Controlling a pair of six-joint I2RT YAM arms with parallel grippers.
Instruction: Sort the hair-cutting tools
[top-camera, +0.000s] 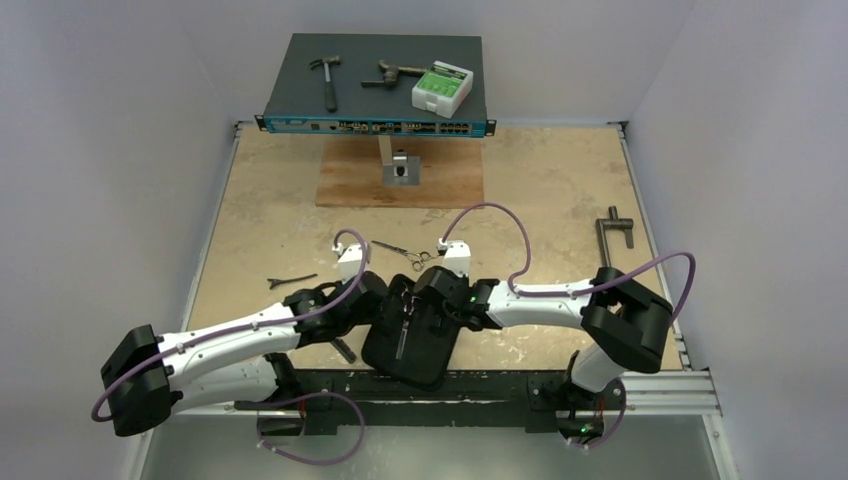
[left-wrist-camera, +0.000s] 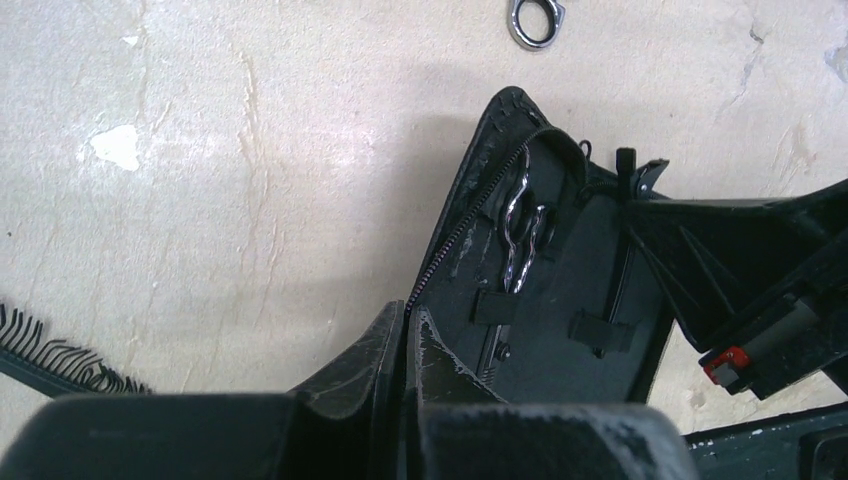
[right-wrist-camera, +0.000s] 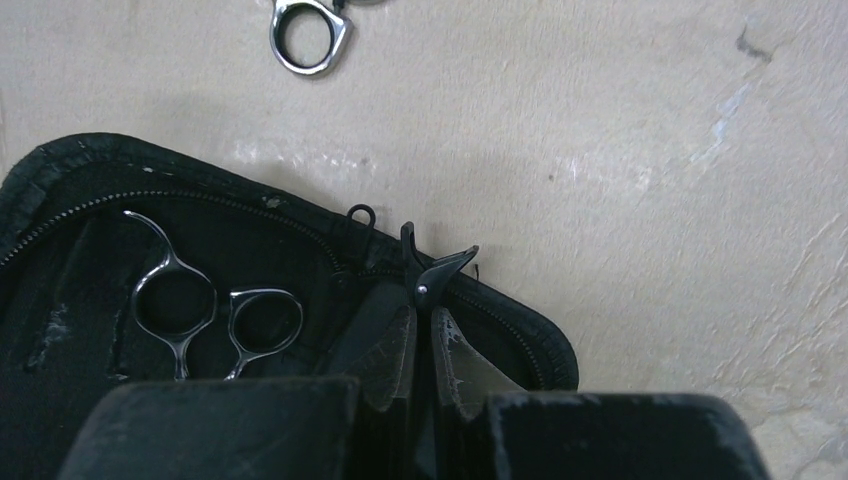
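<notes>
The black zip case (top-camera: 410, 362) lies unfolded and skewed at the front middle of the table. My left gripper is shut on its left zipped edge. My right gripper is shut on a black hair clip (right-wrist-camera: 424, 285), whose two flared ends stick out above the fingertips. In the left wrist view the clip's long part runs down to an elastic strap (left-wrist-camera: 602, 332) in the case's right half, and a small tip shows below that strap. Scissors (left-wrist-camera: 516, 225) sit under the other strap (left-wrist-camera: 494, 307). Another pair of scissors (top-camera: 405, 252) lies on the table behind the case.
A second clip (top-camera: 291, 280) lies on the table at the left. A black comb (left-wrist-camera: 60, 365) rests left of the case. Hammer, tool and white box (top-camera: 442, 88) are up on the rack unit (top-camera: 360, 85). The right side of the table is mostly clear.
</notes>
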